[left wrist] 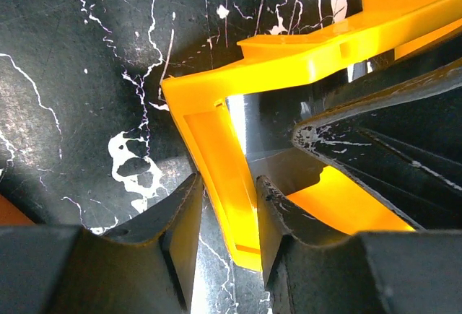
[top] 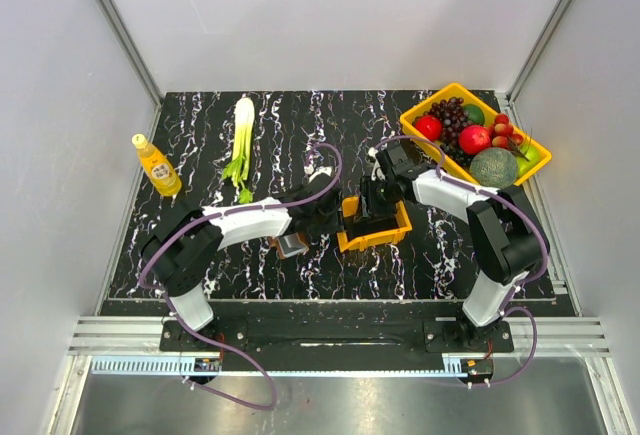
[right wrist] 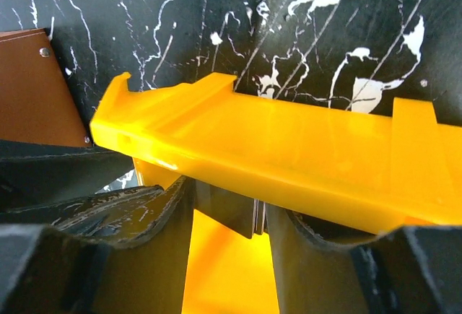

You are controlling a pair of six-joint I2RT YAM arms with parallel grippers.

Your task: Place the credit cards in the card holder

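Observation:
The yellow tray (top: 382, 236) sits at the middle of the table with dark contents inside. My left gripper is at the tray's left end, its fingertips around the yellow end wall, part open; whether they touch it is unclear. My right gripper is over the tray's inside by a long yellow wall, open, with dark thin card-like edges between or behind its fingertips. A brown leather piece (right wrist: 40, 86) with grey contents lies beside the tray under my left arm, partly hidden.
A fruit-filled yellow basket (top: 541, 150) stands back right. A yellow bottle (top: 158, 165) and celery (top: 241, 145) lie at the left. The back middle and front edge areas are mostly clear.

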